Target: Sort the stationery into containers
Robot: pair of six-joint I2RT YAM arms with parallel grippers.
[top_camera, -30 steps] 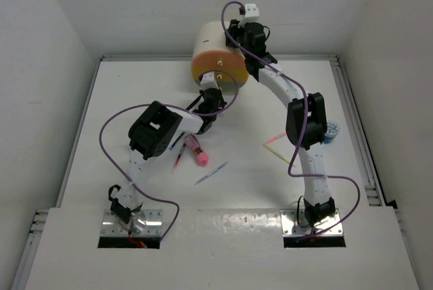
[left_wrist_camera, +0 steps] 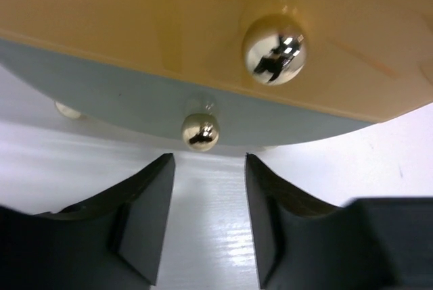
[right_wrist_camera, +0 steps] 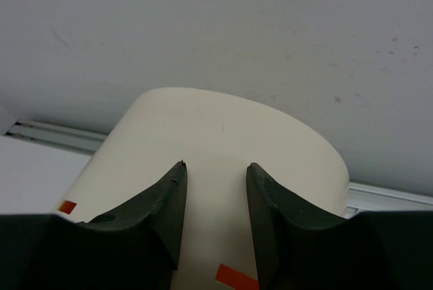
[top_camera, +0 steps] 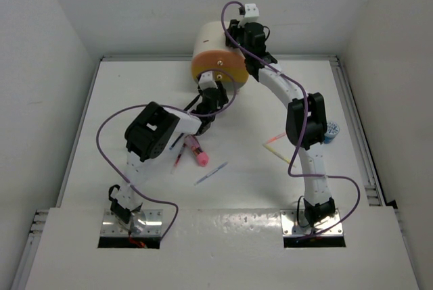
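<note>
A cream cabinet [top_camera: 206, 36] with orange drawer fronts [left_wrist_camera: 169, 13] stands at the back centre. My left gripper is open just in front of it, its fingertips below the lower silver knob [left_wrist_camera: 200, 131], nothing between them. My right gripper is over the cabinet's cream top [right_wrist_camera: 223, 121], fingers somewhat apart; what they grip, if anything, is unclear. Pens [top_camera: 211, 172] and a pink cylindrical item [top_camera: 197, 151] lie on the white table.
A blue round container [top_camera: 331, 131] stands at the right. Yellow [top_camera: 281, 156] and red [top_camera: 276, 137] sticks lie right of centre. The left part of the table is clear; walls [top_camera: 54, 101] surround it.
My left gripper has shifted very slightly at the cabinet front. The right arm and the objects look unchanged.
</note>
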